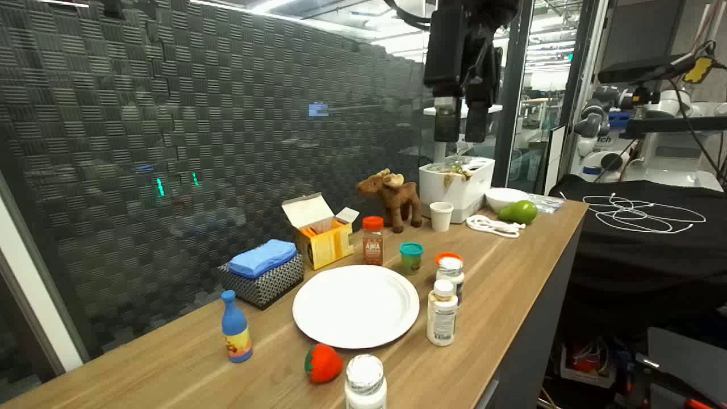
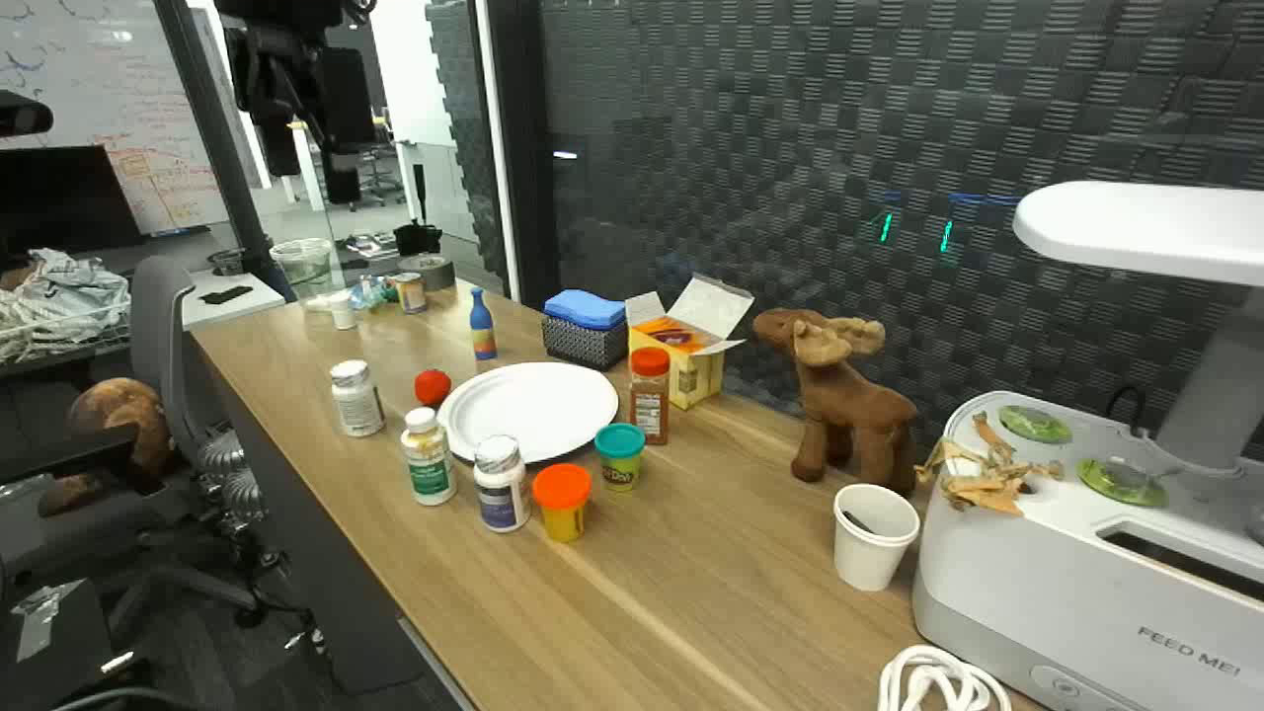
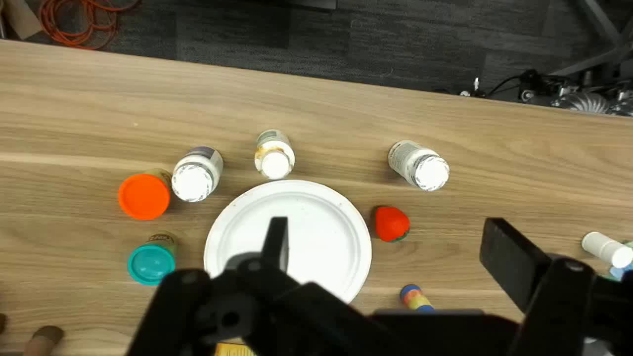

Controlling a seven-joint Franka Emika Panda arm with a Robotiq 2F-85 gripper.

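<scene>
High above the table, my gripper stands open, with nothing held between its fingers. Below it in the wrist view lies a round white plate [image 3: 320,237]. Beside the plate sits a red strawberry-like toy [image 3: 391,223], and a blue bottle [image 2: 482,326] stands upright close by. White pill bottles [image 3: 194,174] are ranged along the plate's front side. An orange-lidded tub [image 2: 562,502] and a teal-lidded tub [image 2: 619,456] stand at one end of the plate. A red-capped spice jar [image 1: 372,241] is behind them, hidden in the wrist view.
Along the wall are a box with blue cloth [image 1: 262,272], an open yellow box [image 1: 324,235], a plush moose [image 2: 841,397] and a white planter [image 2: 1066,569]. A paper cup [image 2: 874,539] and white cable [image 1: 494,225] lie near the planter. The table's front strip is mostly clear.
</scene>
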